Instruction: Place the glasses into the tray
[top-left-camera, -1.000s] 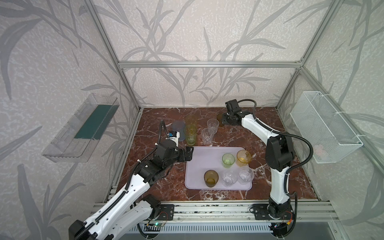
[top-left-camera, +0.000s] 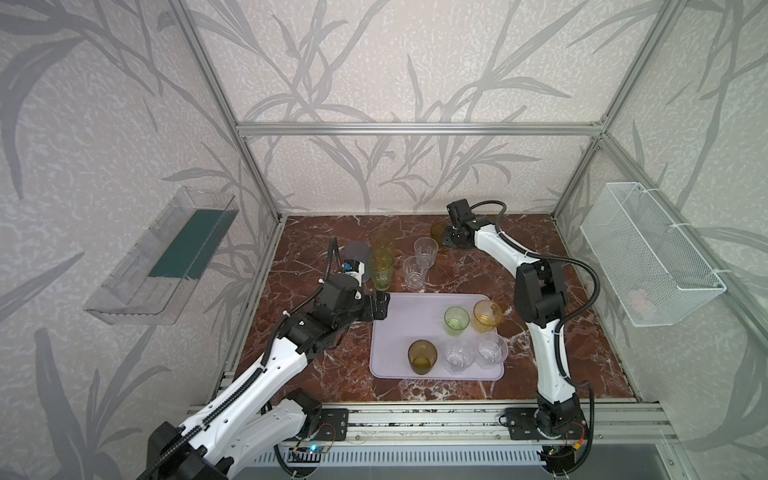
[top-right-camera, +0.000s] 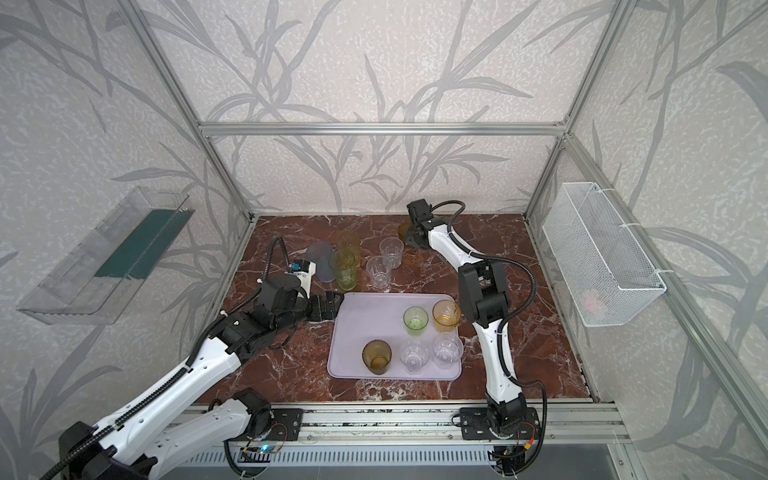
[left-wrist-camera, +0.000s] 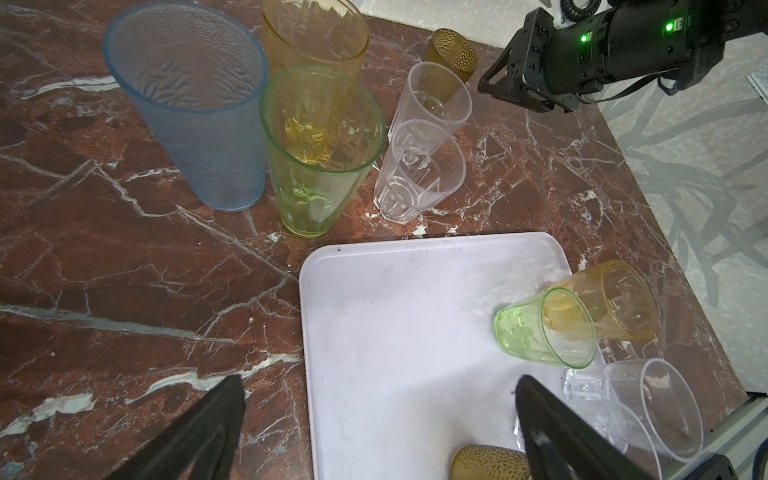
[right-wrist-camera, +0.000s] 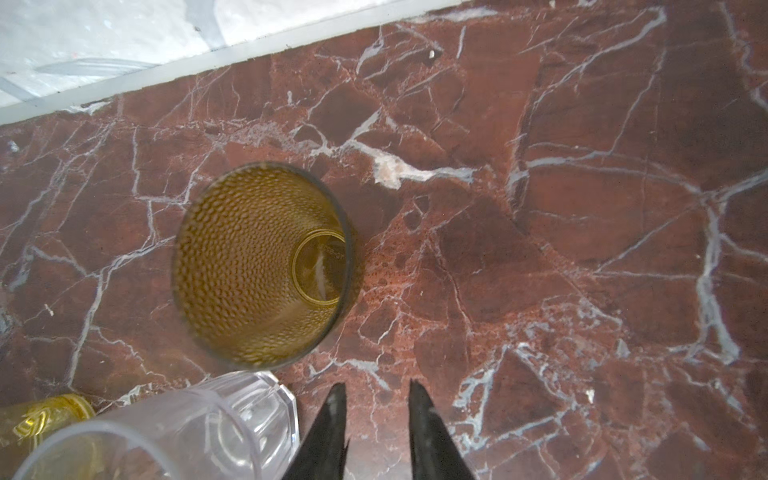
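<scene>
At the back of the table, a brown textured glass stands upright beside my right gripper. The right fingers are close together; only bare table shows through their narrow gap. My left gripper is open, near the left edge of the lilac tray. Several glasses stand upright in the tray: a green one, an amber one, a brown one and two clear ones. Behind the tray stand a blue glass, a tall green glass, a yellow glass and two clear glasses.
A clear wall bin hangs at the left, and a white wire basket at the right. The tray's left and middle floor is mostly bare. Free marble table lies between the clear glasses and my right arm.
My right arm has swung left, its gripper staying by the brown glass at the back. The left arm has shifted slightly right. The glasses in the tray have not moved.
</scene>
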